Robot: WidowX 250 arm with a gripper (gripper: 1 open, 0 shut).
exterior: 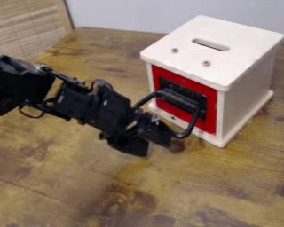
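Observation:
A white wooden box (245, 106) stands at the right, with a slot and two bolts on top and a red front panel (173, 69). A black handle (193, 118) sticks out from that panel. My black gripper (145, 136) is just left of the handle, its fingers beside or under the loop. Whether they touch it is unclear, and how far apart they stand is hard to make out.
The wooden table (132, 199) is clear in front of the box and gripper. A woven mat or screen (20, 27) is at the back left, and a white wall is behind.

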